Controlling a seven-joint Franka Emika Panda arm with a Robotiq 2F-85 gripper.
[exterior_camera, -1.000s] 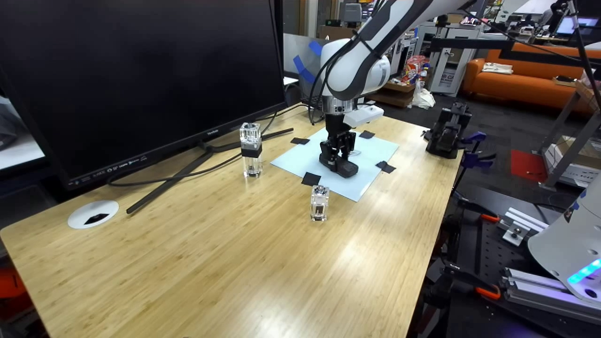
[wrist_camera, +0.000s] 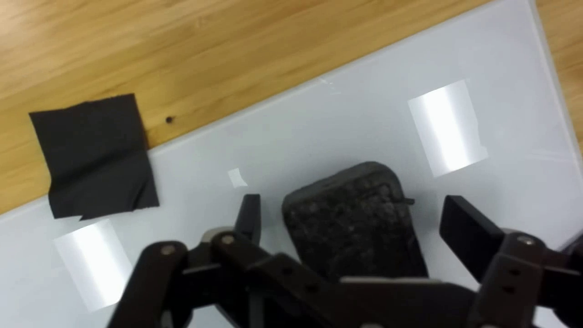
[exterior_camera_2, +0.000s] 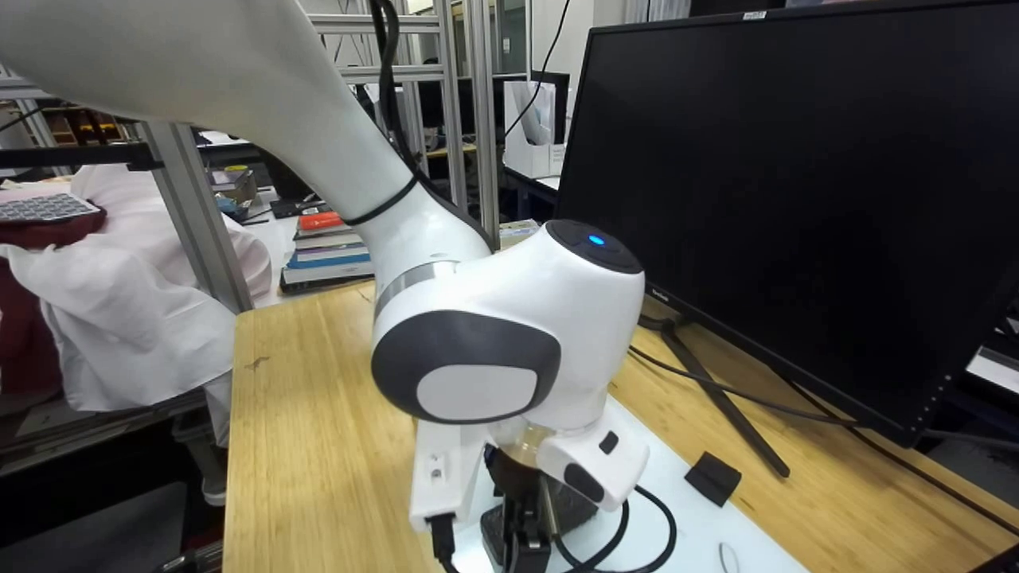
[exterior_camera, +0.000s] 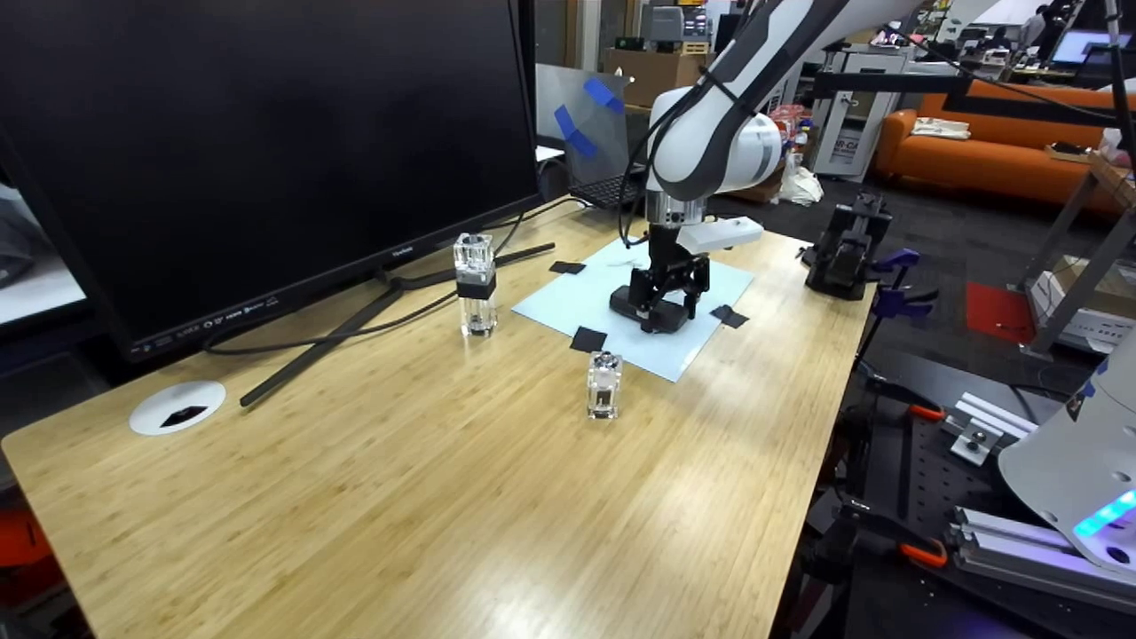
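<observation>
A dark, rough-faced block with rounded corners, like an eraser [wrist_camera: 352,229], lies on the white board [wrist_camera: 350,120]. My gripper is open over it in the wrist view. One fingertip [wrist_camera: 250,216] stands left of the block and the other [wrist_camera: 467,232] right of it, with bare board showing on both sides. The block's near end is hidden by the gripper's body. In exterior view 1 the gripper [exterior_camera: 668,298] is low over the block [exterior_camera: 666,318]. The arm covers most of this spot in exterior view 2.
Black tape patches [exterior_camera: 587,339] hold the board's edges. A short clear block [exterior_camera: 603,385] and a taller clear one with a black band [exterior_camera: 475,286] stand on the table. The monitor [exterior_camera: 266,138] and its stand leg [exterior_camera: 319,357] line the back. The table's front is clear.
In exterior view 1 the arm and gripper have shifted to the right. The dark block also appears slightly farther right and turned a little.
</observation>
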